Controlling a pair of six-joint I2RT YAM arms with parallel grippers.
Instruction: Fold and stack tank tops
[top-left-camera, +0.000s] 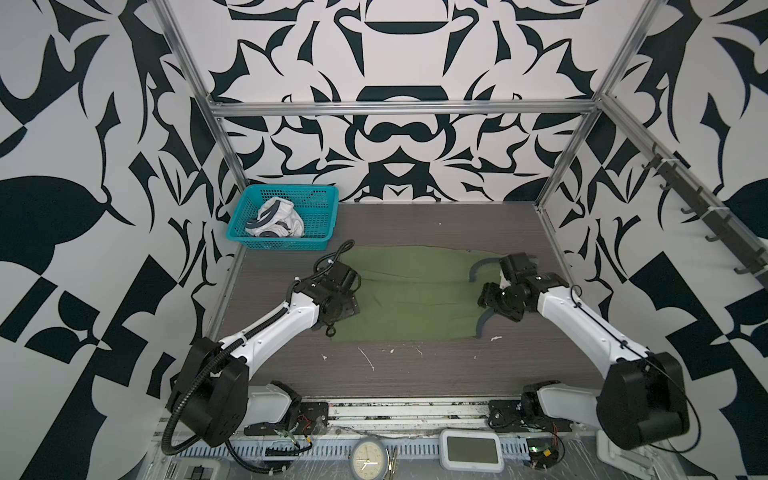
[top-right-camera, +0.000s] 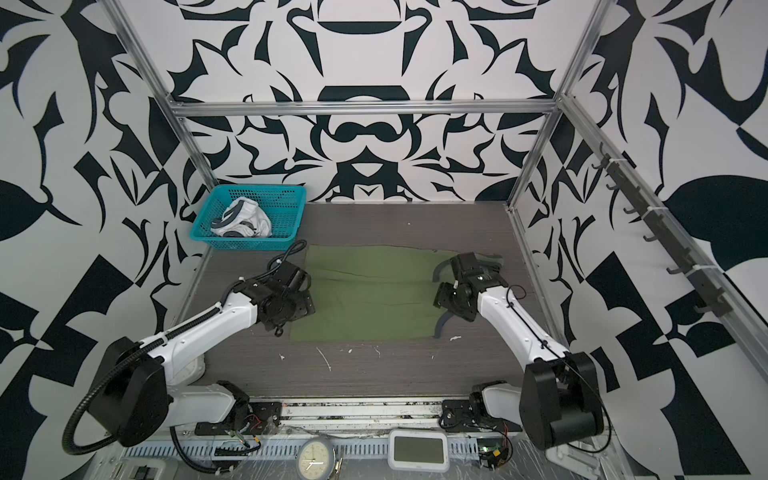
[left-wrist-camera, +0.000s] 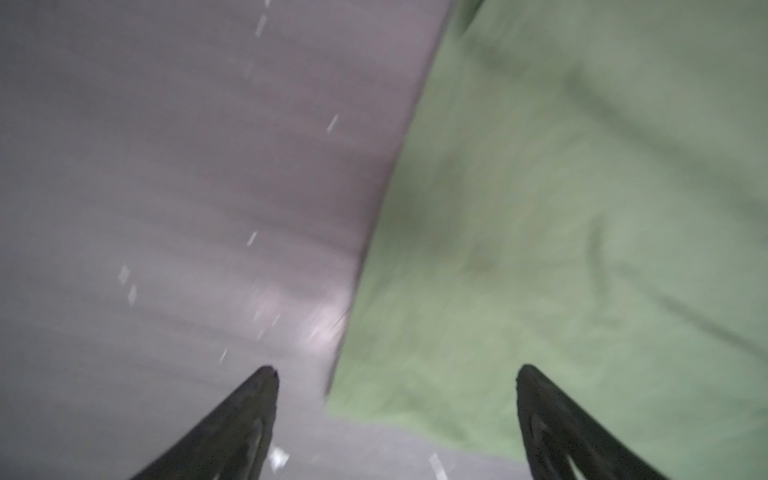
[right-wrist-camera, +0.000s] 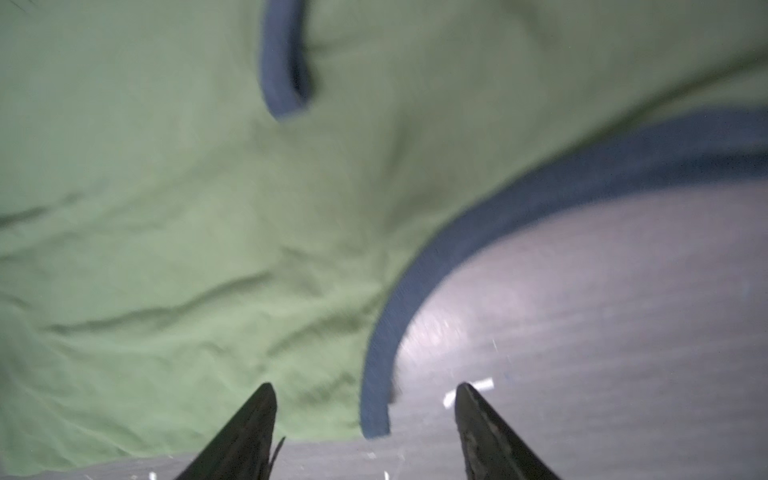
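Observation:
An olive-green tank top (top-left-camera: 408, 292) with dark blue-grey trim lies spread sideways on the dark table, its neck and strap end to the right, with a few wrinkles. My left gripper hovers open over its left end, near a corner, with nothing between its fingers. My right gripper hovers over the right part, open, a curved trimmed edge below between its fingers. Both wrist views are blurred.
A teal basket (top-left-camera: 320, 208) holding crumpled white and grey garments (top-left-camera: 276, 220) stands at the back left. Bare table (top-left-camera: 416, 372) shows along the front and back, with small white scraps at the front.

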